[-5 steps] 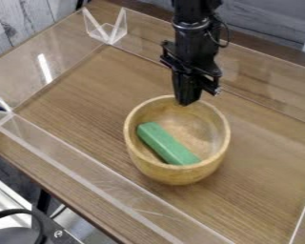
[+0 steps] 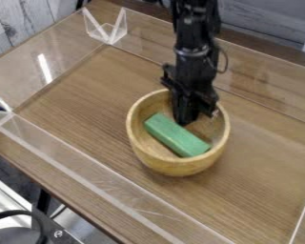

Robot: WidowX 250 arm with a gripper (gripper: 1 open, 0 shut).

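Observation:
My black gripper (image 2: 186,111) reaches down from the top into the back part of a tan bowl (image 2: 178,164), its tip low at the rim. It looks shut, with nothing visible held, though the tip is dark and hard to make out. A green oblong block (image 2: 174,135) lies in the bowl, slanting toward the front right, just in front of the gripper.
A clear, open-topped container (image 2: 106,27) stands at the back left. A black coiled object (image 2: 15,229) is at the front left corner. The wooden table (image 2: 66,124) is mostly bare around the bowl.
My gripper has come down and forward from behind the bowl into its back part. The green block sits a little farther right than before.

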